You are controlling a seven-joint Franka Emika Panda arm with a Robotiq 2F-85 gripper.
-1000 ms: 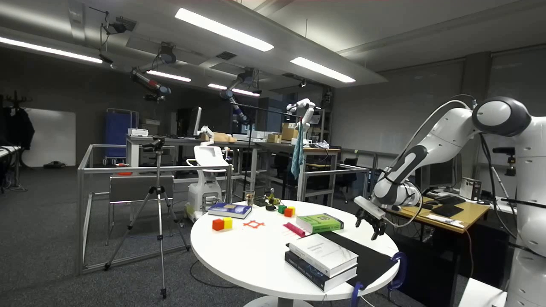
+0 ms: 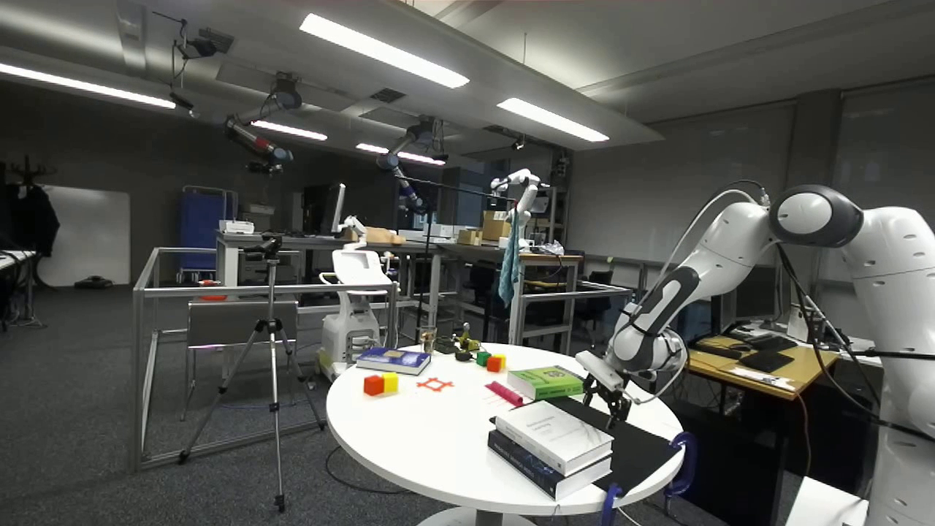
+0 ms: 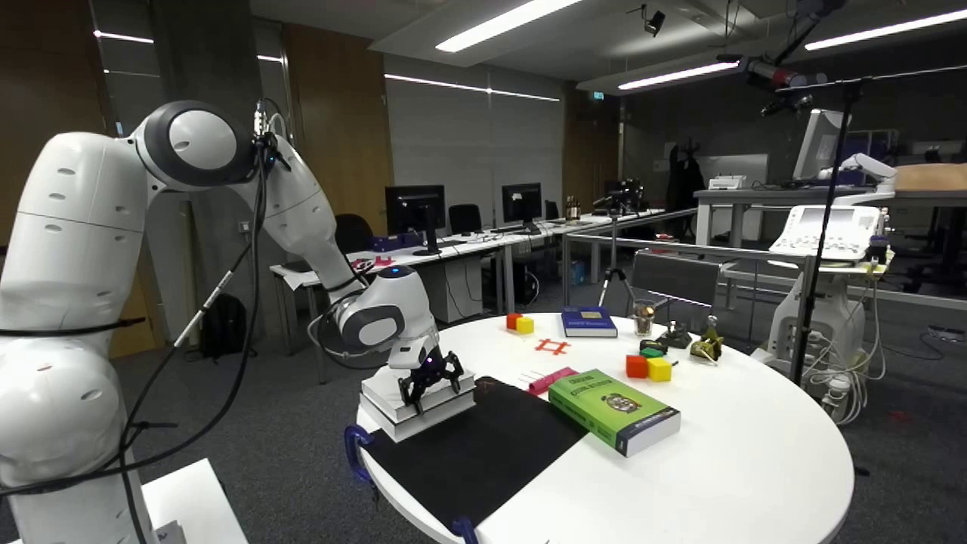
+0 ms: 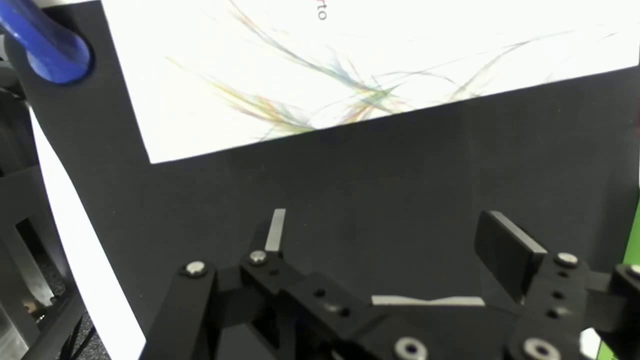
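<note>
My gripper is open, its two fingers spread wide over the black mat [image 4: 360,180] with nothing between them. In the wrist view, a white book [image 4: 384,66] with coloured streaks on its cover lies just beyond the fingertips. From exterior view 1, this white book [image 2: 554,431] rests on top of a dark-covered book [image 2: 535,464], slightly out of line with it. A thick green book [image 3: 612,408] lies flat on the other side of the mat, and a blue book [image 2: 394,360] lies at the far side of the table.
Blue clamps [image 2: 687,463] grip the table edge by the mat. Beside the green book lies a pink roll [image 3: 551,380]. Red and yellow cubes [image 2: 379,383], an orange frame [image 3: 551,346] and a glass [image 3: 644,317] stand farther off. The front of the white table [image 3: 725,480] is clear.
The arm has reached inward and down from the table's right side, bringing the gripper over the black mat near the stacked books. The books have not moved.
</note>
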